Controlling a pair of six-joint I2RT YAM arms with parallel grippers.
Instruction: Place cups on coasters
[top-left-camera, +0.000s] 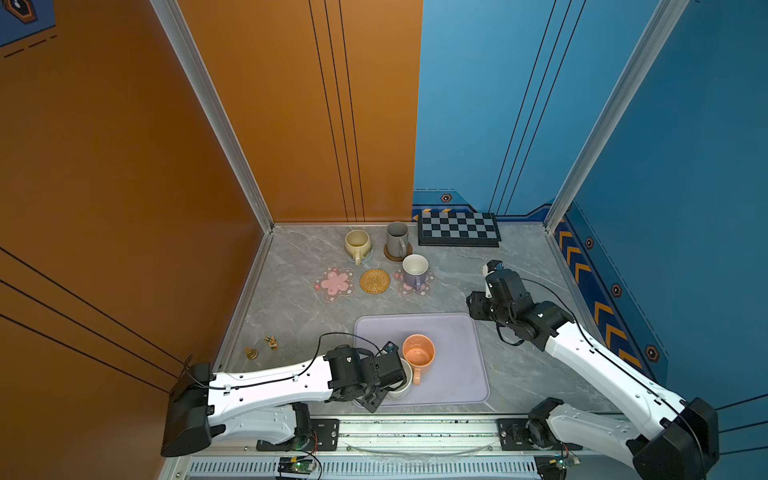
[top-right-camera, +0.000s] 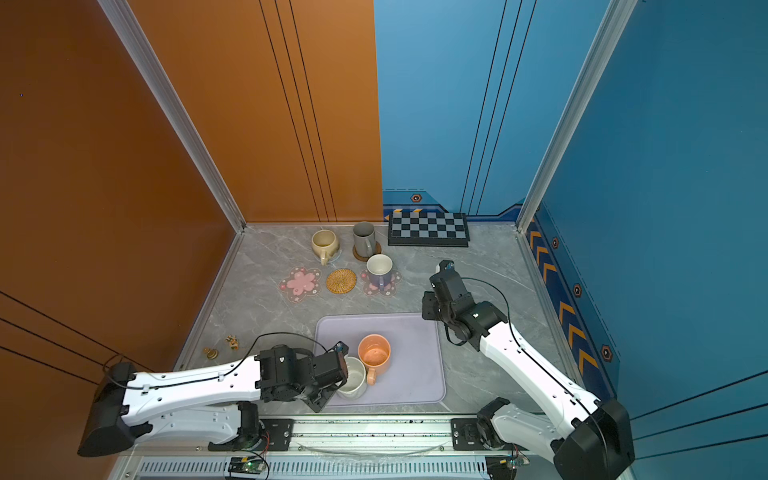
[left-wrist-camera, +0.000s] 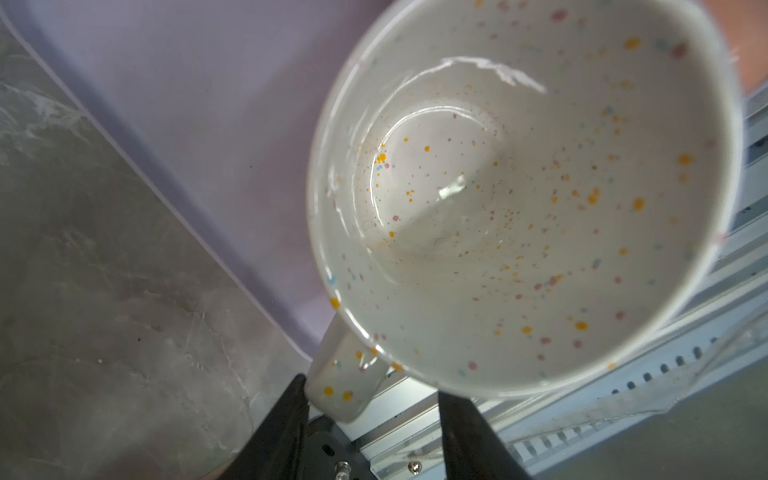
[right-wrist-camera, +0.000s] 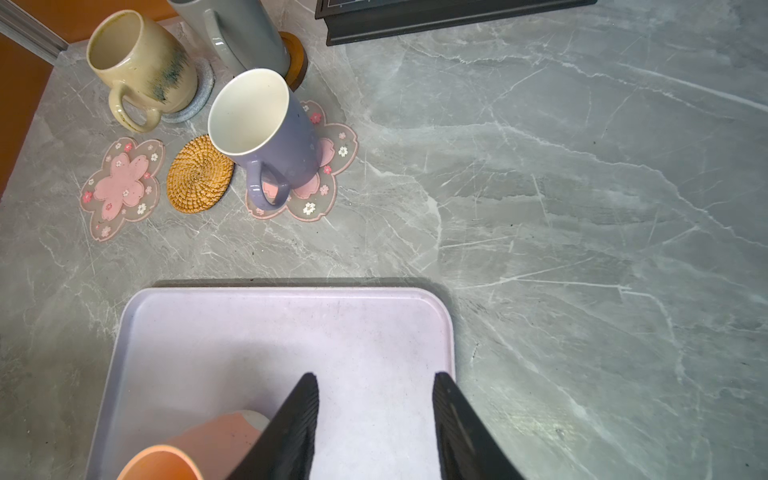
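Observation:
The white speckled cup (left-wrist-camera: 520, 240) stands upright on the lilac tray (top-left-camera: 456, 352). My open left gripper is at this cup; its handle (left-wrist-camera: 344, 380) appears in the gap between the fingers, closer to one of them. Beside it on the tray is an orange cup (top-right-camera: 374, 352). Two coasters are bare: a pink flower one (right-wrist-camera: 120, 192) and a woven round one (right-wrist-camera: 200, 173). A purple cup (right-wrist-camera: 276, 132) rests on another flower coaster, a grey cup (top-left-camera: 397, 240) on a brown one, a beige cup (right-wrist-camera: 148, 64) on a grey one. Right of the tray, my right gripper is open and empty.
A black-and-grey chessboard (top-left-camera: 458, 228) lies at the back wall. Two small gold pieces (top-left-camera: 262, 348) sit on the left of the table, near my left arm. Grey tabletop is clear at the right, and the tray's right half is bare.

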